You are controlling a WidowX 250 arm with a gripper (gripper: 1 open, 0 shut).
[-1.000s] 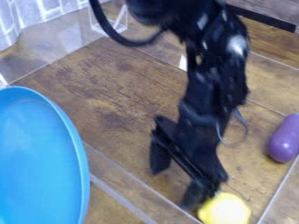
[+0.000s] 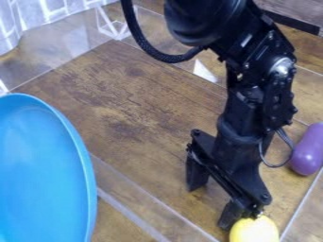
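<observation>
My black gripper [image 2: 212,197] hangs low at the right of centre, its fingers open and pointing down to the wooden surface. The lower finger reaches to a yellow object [image 2: 256,229] at the bottom edge, partly cut off by the frame; whether they touch I cannot tell. Nothing shows between the fingers.
A blue bowl or plate [image 2: 38,165] fills the left side. A purple eggplant-like object [image 2: 308,151] lies at the right edge. A white patterned cloth [image 2: 25,19] is at the top left. The wooden surface [image 2: 132,113] is bare in the middle.
The arm has moved slightly to the right over the last second, with the gripper now beside the yellow object, which sits a little farther right and lower than before.
</observation>
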